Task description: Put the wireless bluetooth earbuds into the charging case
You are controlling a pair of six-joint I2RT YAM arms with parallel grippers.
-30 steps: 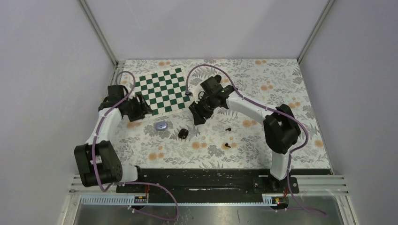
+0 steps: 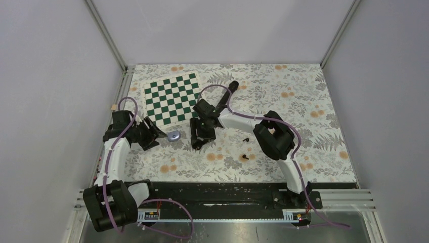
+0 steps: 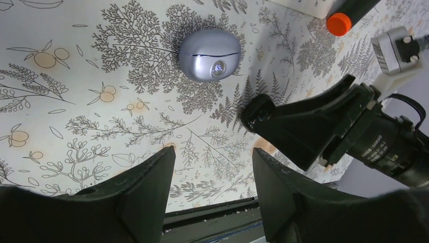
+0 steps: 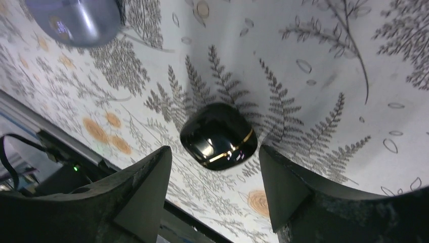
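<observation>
A closed silver charging case with a small lit display lies on the patterned mat, left of center in the top view. A glossy black rounded object lies to its right; my right gripper is low over it with fingers apart on either side, part hidden in the top view. My left gripper is open, left of the silver case, with nothing between its fingers. Two small dark pieces, likely the earbuds though too small to tell, lie farther right.
A green checkered board lies at the back left, and a black cylinder with an orange end lies beside it. The mat's right part is clear; a dark front edge runs below.
My right gripper has moved left and toward the front, down onto the black object. My left gripper has moved toward the front. The objects on the mat look unmoved.
</observation>
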